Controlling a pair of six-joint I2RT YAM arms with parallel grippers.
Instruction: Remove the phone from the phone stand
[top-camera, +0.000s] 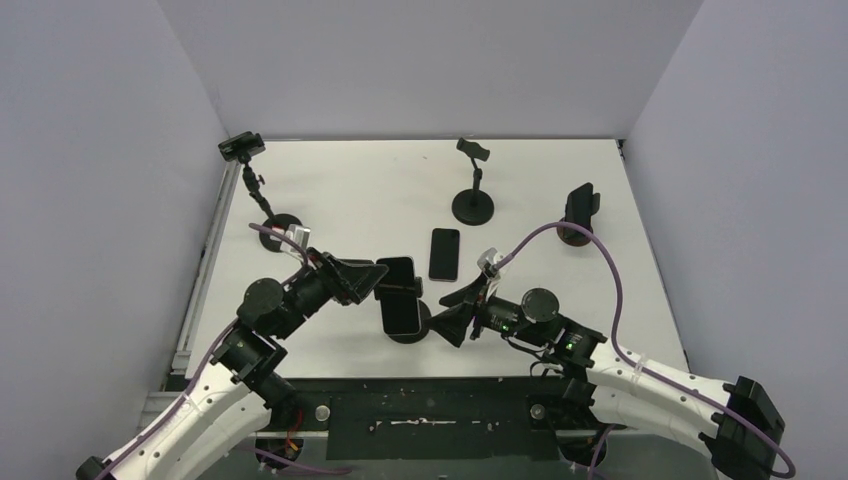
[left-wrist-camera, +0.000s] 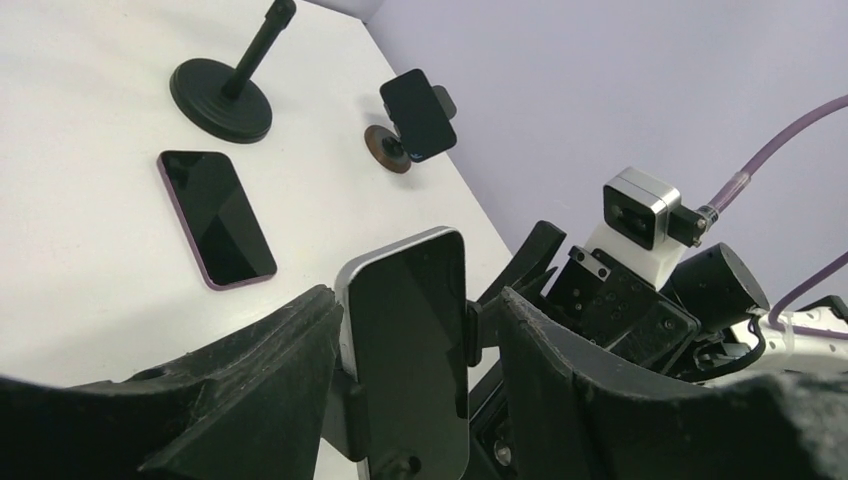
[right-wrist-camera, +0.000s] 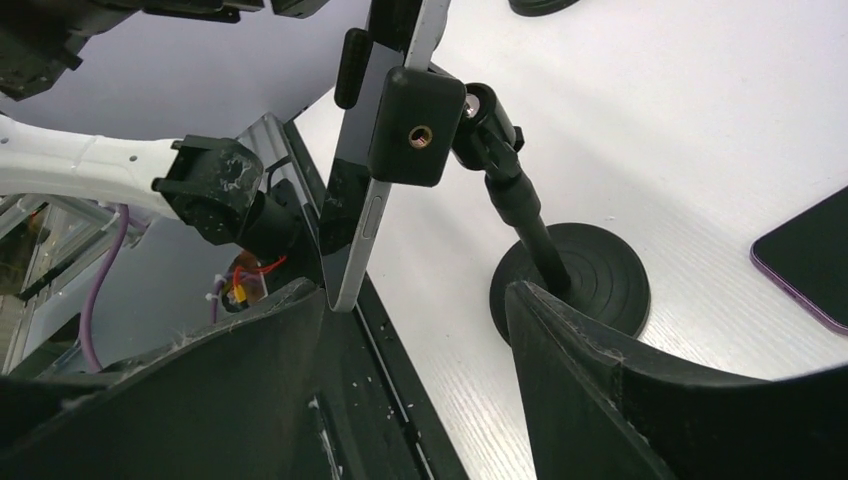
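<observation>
The black phone sits in the clamp of a phone stand, standing nearly straight in the top view. A dark clamp band crosses it, and the stand's round base shows below. At the phone's left edge is my left gripper, part open; its fingers appear on either side of the phone in the left wrist view, contact unclear. My right gripper is also part open, close to the phone's lower right side. In the right wrist view, the phone's lower end lies near the left finger.
Another phone lies flat behind the stand. Further stands are at the back left, back middle and right. The table between them is clear.
</observation>
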